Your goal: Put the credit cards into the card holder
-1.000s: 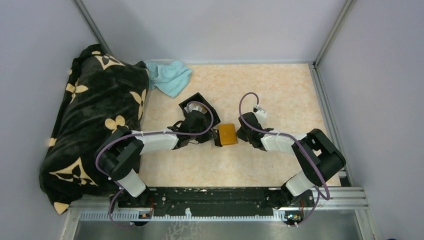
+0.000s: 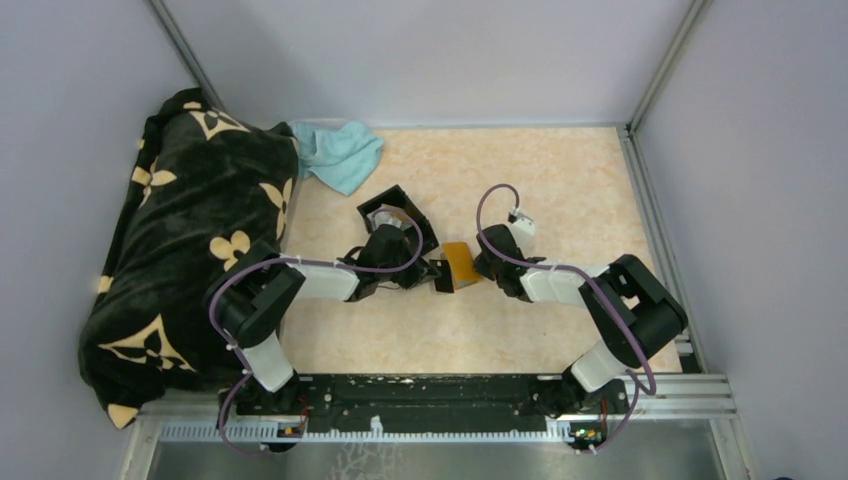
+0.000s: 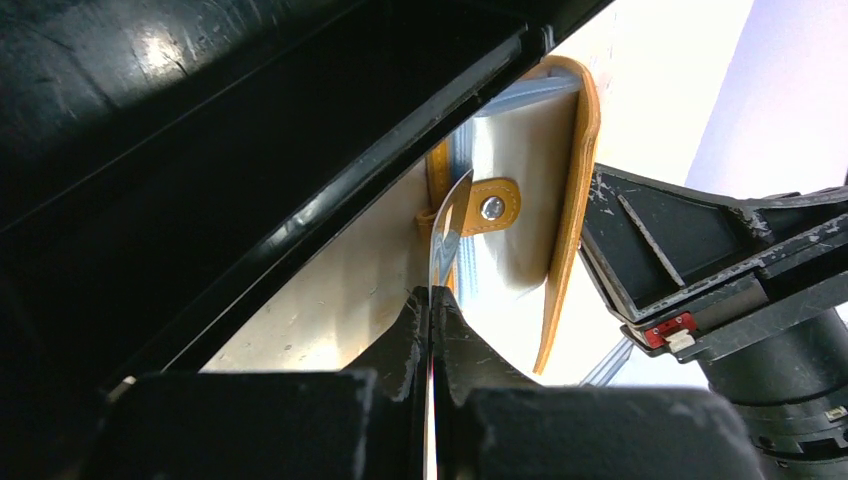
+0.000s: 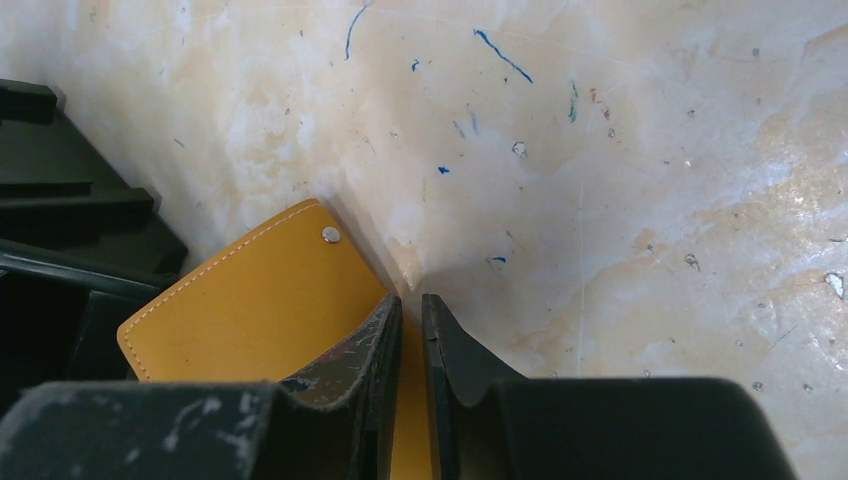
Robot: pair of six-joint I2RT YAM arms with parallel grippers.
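Note:
The tan card holder (image 2: 461,262) stands between the two grippers, and in the left wrist view its cover hangs partly open, showing a clear sleeve and a snap strap (image 3: 496,207). My right gripper is shut on the holder's edge, near a metal rivet. A thin card (image 3: 450,230), seen nearly edge-on, rises from between the shut fingers of my left gripper. From above it appears as a dark card (image 2: 444,277) against the holder's left side. Whether its tip is inside a sleeve, I cannot tell.
A black open box (image 2: 397,213) with pale contents sits just behind the left gripper; its wall (image 3: 340,190) passes close by in the left wrist view. A blue cloth (image 2: 341,157) lies at the back left. Table space is free at the back right and in front.
The holder has tilted and looks narrower from above, with a greyish inner part now showing. More of the dark card shows, and the left gripper has shifted slightly. The right gripper is almost still.

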